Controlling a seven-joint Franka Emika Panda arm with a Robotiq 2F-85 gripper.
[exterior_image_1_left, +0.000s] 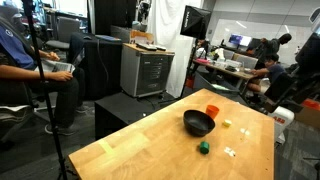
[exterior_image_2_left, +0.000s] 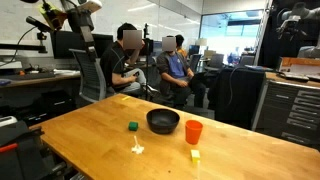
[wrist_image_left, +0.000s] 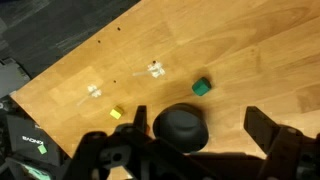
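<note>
My gripper stands open high above the wooden table, nothing between its fingers. Below it, the wrist view shows a black bowl (wrist_image_left: 181, 128), partly covered by the gripper body, and a small green block (wrist_image_left: 202, 86). A small yellow block (wrist_image_left: 116, 112) lies close to the left finger. In exterior view 2 the bowl (exterior_image_2_left: 162, 121) looks empty, with an orange cup (exterior_image_2_left: 193, 131) standing apart beside it. The yellow block (exterior_image_2_left: 195, 156) lies nearer that camera, and the green block (exterior_image_2_left: 133, 126) lies across the bowl from the cup.
Two small pale objects, one a white piece (wrist_image_left: 155, 70) and one a whitish piece (wrist_image_left: 95, 91), lie loose on the table (exterior_image_2_left: 250, 150). Much of the tabletop is bare. People sit beyond the table, and a grey drawer cabinet (exterior_image_1_left: 144, 72) stands behind it.
</note>
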